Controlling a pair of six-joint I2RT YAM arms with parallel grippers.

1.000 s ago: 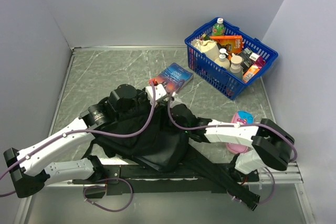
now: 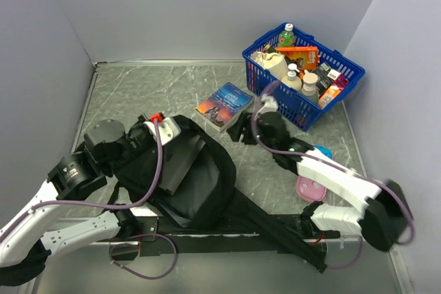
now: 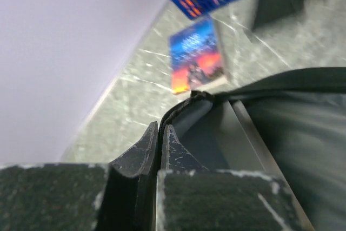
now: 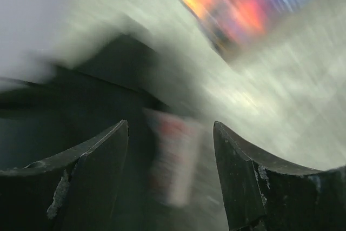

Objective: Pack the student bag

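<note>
A black bag (image 2: 207, 191) lies open at the front centre, a grey panel inside. My left gripper is shut on the bag's rim, pulling its edge up at the upper left of the opening. My right gripper (image 2: 241, 129) is open above the floor to the right of the bag, near the book (image 2: 224, 105); its wrist view is blurred, with the book (image 4: 243, 9) ahead.
A blue basket (image 2: 275, 105) full of bottles and packets stands at the back right. A pink pouch (image 2: 310, 188) lies at the right, under my right arm. Bare floor (image 2: 131, 91) spans the back left.
My left gripper has moved left with the bag's rim, widening the opening. My right gripper has moved out of the bag, up and to the right.
</note>
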